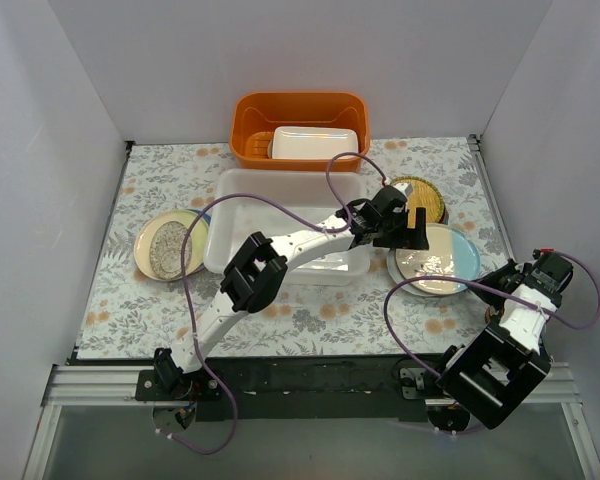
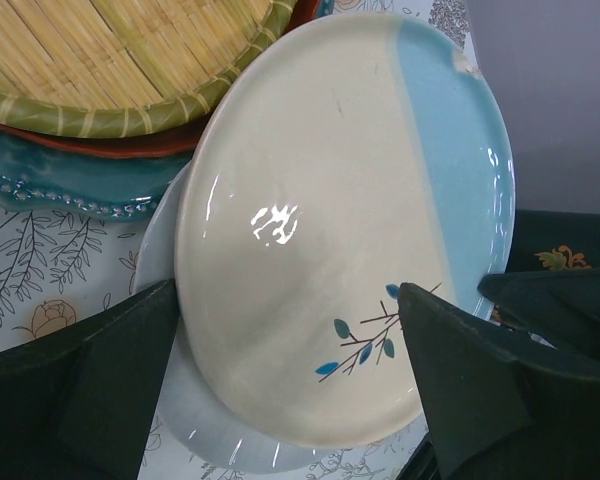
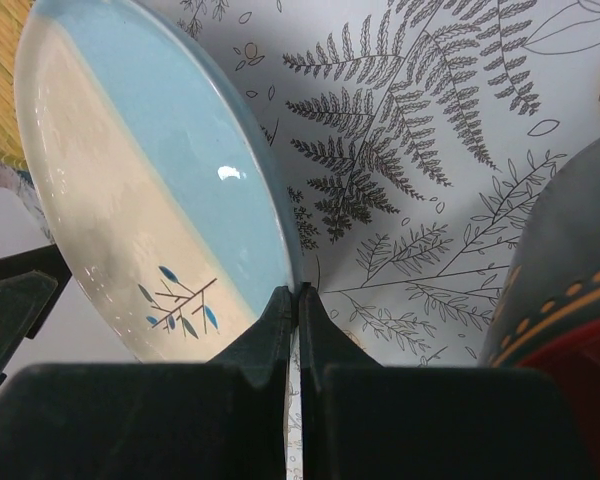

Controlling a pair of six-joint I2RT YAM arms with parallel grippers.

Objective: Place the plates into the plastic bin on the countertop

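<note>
The cream-and-blue plate (image 1: pixel 430 255) with a painted sprig is tilted, one edge raised above a grey-white plate (image 2: pixel 225 425). My right gripper is shut on its blue-side rim. At the opposite side, my left gripper stands part open, one finger beside the rim and the other across the plate's face; whether it touches is not clear. The white plastic bin (image 1: pixel 280 186) lies left of these plates, with my left arm reaching across it. More plates (image 1: pixel 143 250) are stacked to the bin's left.
A woven round tray (image 2: pixel 120 50) sits on a reddish plate and a teal plate behind the cream one. An orange bin (image 1: pixel 245 130) holding a white container (image 1: pixel 315 143) stands at the back. A dark, red-lined bowl (image 3: pixel 570 250) is close to my right gripper.
</note>
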